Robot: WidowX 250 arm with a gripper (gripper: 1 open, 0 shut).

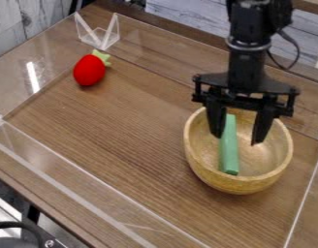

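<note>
A tan bowl (263, 169) stands on the wooden table at the right, with a long green object (229, 149) lying in it. My black gripper (246, 114) is over the bowl's back part, its fingertips at about rim height near the green object's upper end. Whether anything is between the fingers is hard to tell.
A red round object (88, 71) with a pale green item behind it lies at the upper left, near a clear wire-like piece (94, 31). The table's middle and front left are mostly clear. A dark curved object (13, 232) is at the lower left corner.
</note>
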